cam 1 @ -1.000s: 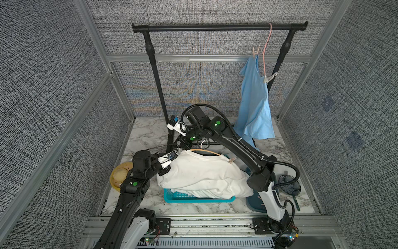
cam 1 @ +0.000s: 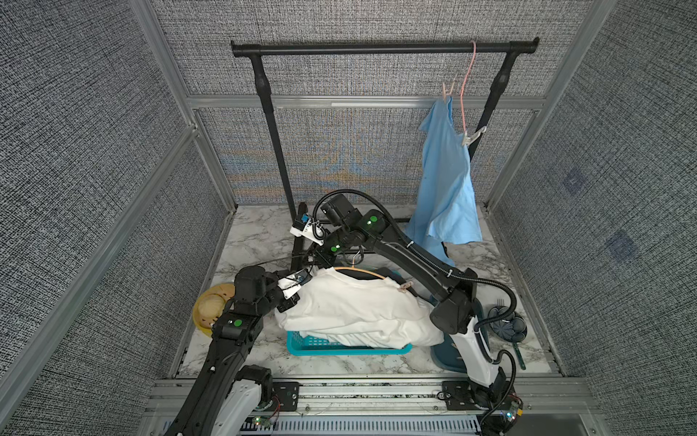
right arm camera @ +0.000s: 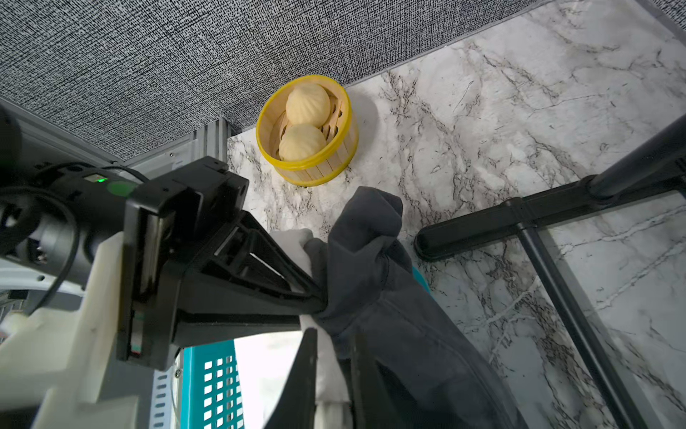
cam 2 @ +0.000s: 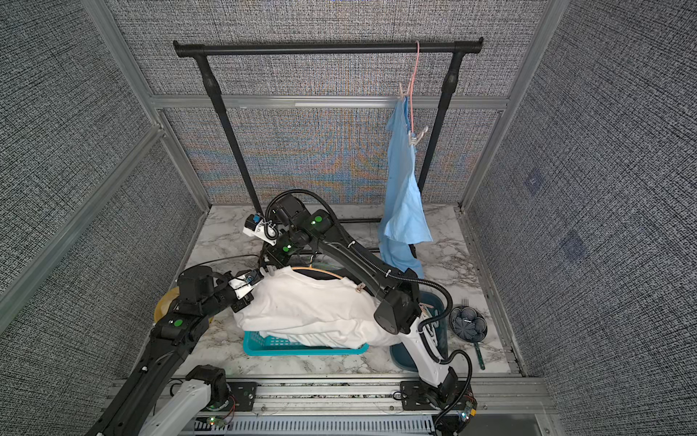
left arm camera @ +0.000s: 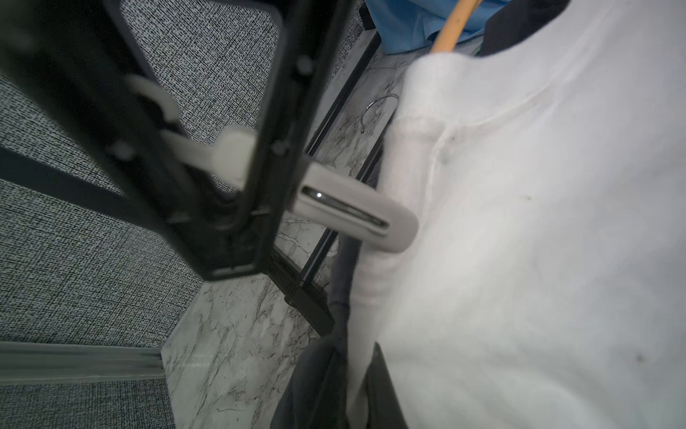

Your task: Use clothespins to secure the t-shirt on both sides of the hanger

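Note:
The white t-shirt (cam 1: pixel 348 309) lies over the teal basket (cam 1: pixel 312 347), the wooden hanger (left arm camera: pixel 453 25) showing at its collar. At its left shoulder my left gripper (cam 1: pixel 297 287) is shut on the shirt's edge. Just above it, my right gripper (cam 1: pixel 316 258) is at the same shoulder, with a white clothespin (left arm camera: pixel 357 211) on or against the fabric; whether its fingers are open or shut is unclear. Another clothespin (cam 1: pixel 404 285) sits on the shirt's right shoulder. Dark fabric (right arm camera: pixel 414 343) lies beside the white cloth.
A blue garment (cam 1: pixel 443 181) hangs from a pink hanger on the black rack (cam 1: pixel 384 48). A bamboo steamer with buns (right arm camera: pixel 307 164) stands at the left; dishes (cam 1: pixel 508 327) and a dark tray are at the right. The right arm reaches across the shirt.
My right gripper has moved slightly down and left toward the shirt's left shoulder. My left arm has shifted slightly.

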